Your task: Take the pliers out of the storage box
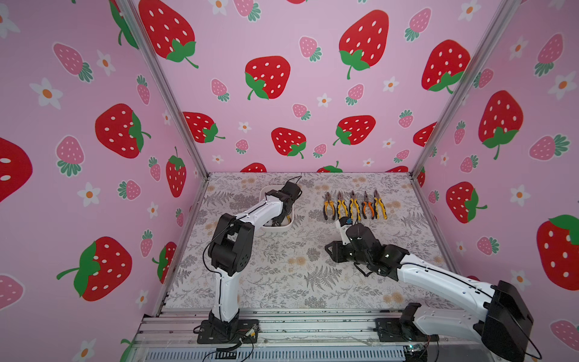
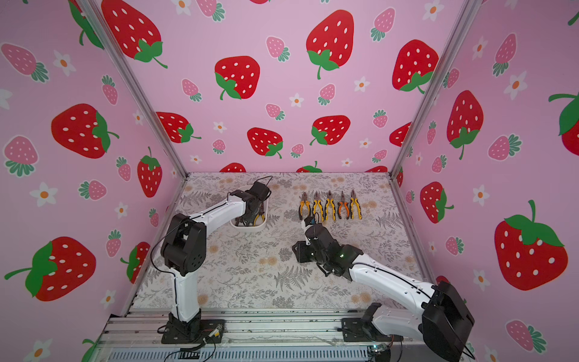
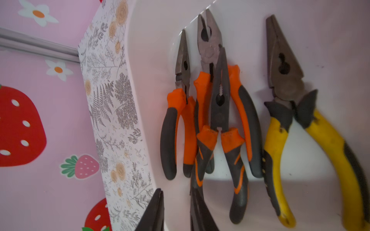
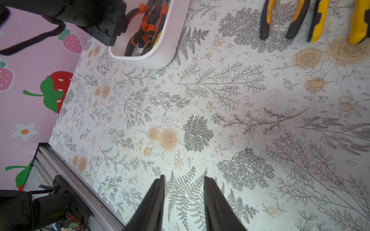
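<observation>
Inside the white storage box lie several pliers, seen from close above in the left wrist view. On the left are small orange-black pliers; beside them, long-nose pliers rest across another orange-handled pair. Yellow-black pliers lie apart on the right. My left gripper hangs over the box, partly open, its fingers near the handle ends, with nothing between them. Over bare table, my right gripper is also partly open and empty.
A row of several pliers lies on the table at the back right, handles toward the front. The left arm reaches over the box. The patterned tabletop is clear at front and middle.
</observation>
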